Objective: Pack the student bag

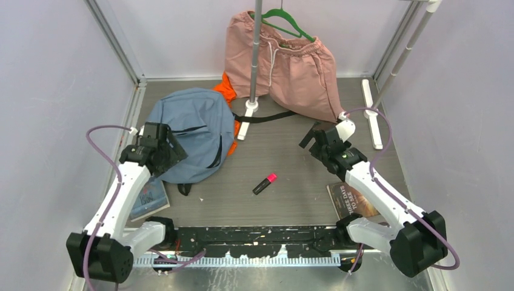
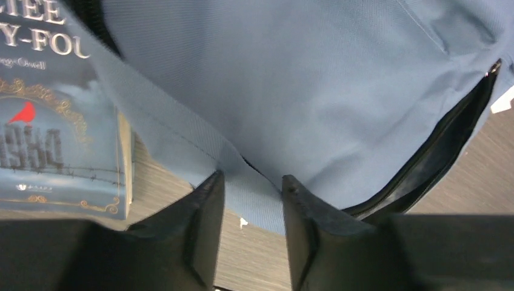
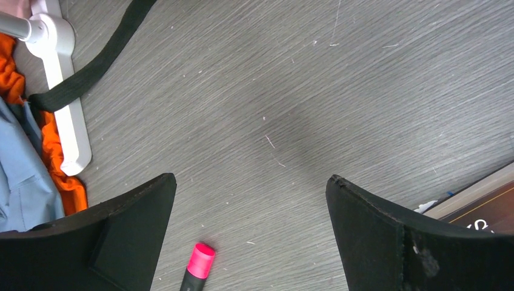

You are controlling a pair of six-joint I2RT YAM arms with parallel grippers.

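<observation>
The blue-grey bag [image 1: 191, 130] lies on the left side of the floor, a zip on its front gaping. Over its left part is my left gripper, its fingers partly apart, with the bag's lower edge visible between and beyond the fingertips; contact is unclear. A blue book [image 1: 151, 201] sits at the bag's near-left corner, partly covered by the arm. The black marker with pink cap [image 1: 265, 183] rests mid-floor. My right gripper stands wide open above bare floor, holding nothing. By the right arm lies a brown book [image 1: 350, 201].
Pink shorts [image 1: 305, 85] hang from a green hanger at the back. A rack pole [image 1: 254, 60] rises beside the bag, and orange cloth [image 1: 224, 88] peeks out there. A black strap [image 1: 267, 118] runs right from the bag. Centre floor is mostly clear.
</observation>
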